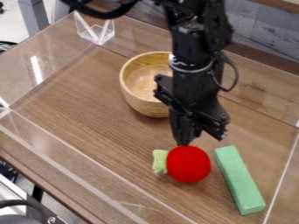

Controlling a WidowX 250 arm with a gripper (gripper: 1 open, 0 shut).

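Note:
The black arm's gripper [187, 131] hangs in the middle of the view, just above and behind a red round object [191, 164] with a pale green piece at its left side. Whether the fingers are open or shut is hard to make out. A long mint-green block [239, 181] lies to the right of the red object.
A wooden bowl [136, 70] sits behind the arm at the left. A clear plastic item [96, 26] stands at the back left. The table's left half [70, 122] is mostly clear.

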